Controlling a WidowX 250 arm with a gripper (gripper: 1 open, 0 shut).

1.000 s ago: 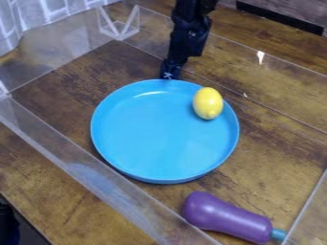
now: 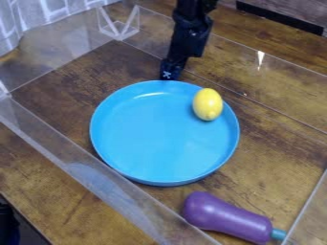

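Observation:
A black robot arm reaches down from the top of the camera view, its gripper (image 2: 171, 69) low over the wooden surface just behind a blue plate (image 2: 156, 140); the fingers are dark and small, so their opening is hard to see. A yellow oval object (image 2: 207, 104), like a lemon or egg, rests on the plate's back right part. A purple eggplant-like toy (image 2: 228, 216) lies at the front right, apart from the plate.
Clear plastic walls (image 2: 52, 153) border the wooden work area. The wood (image 2: 57, 91) left of the plate and to its right is bare.

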